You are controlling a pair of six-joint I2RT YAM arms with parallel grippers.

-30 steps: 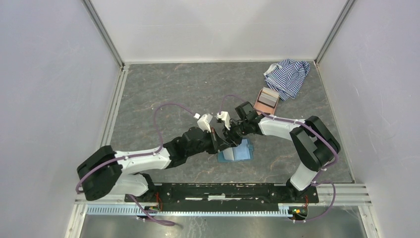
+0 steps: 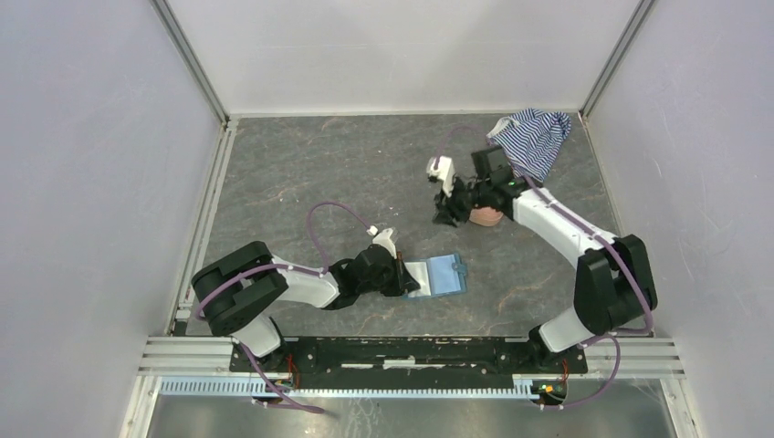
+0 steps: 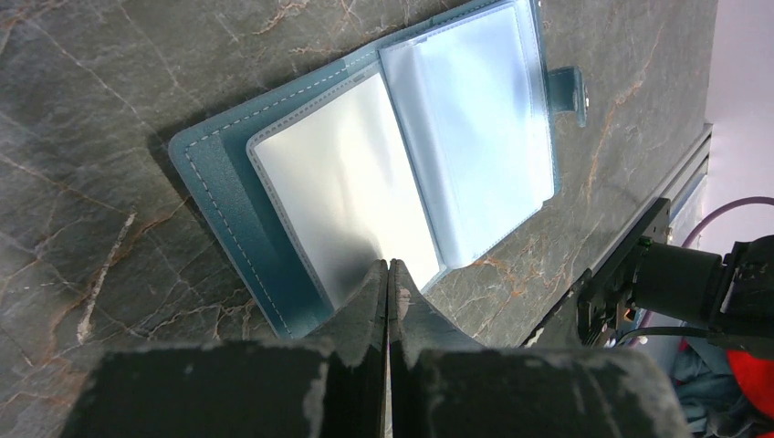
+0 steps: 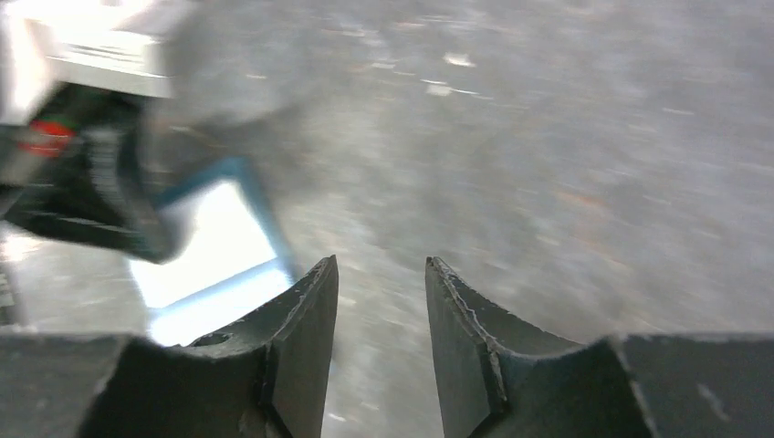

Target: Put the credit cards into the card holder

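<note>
The blue card holder [image 2: 446, 275] lies spread flat near the table's front, a white sleeve on its left half and a pale blue pocket [image 3: 479, 128] on its right. My left gripper is shut at the lower edge of the white sleeve [image 3: 347, 173], nothing showing between its fingers. Above the table, up and right of the holder, my right gripper [image 2: 446, 217] is parted, and bare table shows between its fingertips in the right wrist view. A pinkish-brown box [image 2: 486, 216] is mostly covered by the right arm, its contents hidden.
A navy-and-white striped cloth bag [image 2: 534, 141] lies at the back right, beyond the box. The table [image 2: 338, 164] is clear across the back left and middle. Blur softens the right wrist view.
My right gripper has swung from over the holder up and right, covering the box. My left gripper has moved down onto the white sleeve.
</note>
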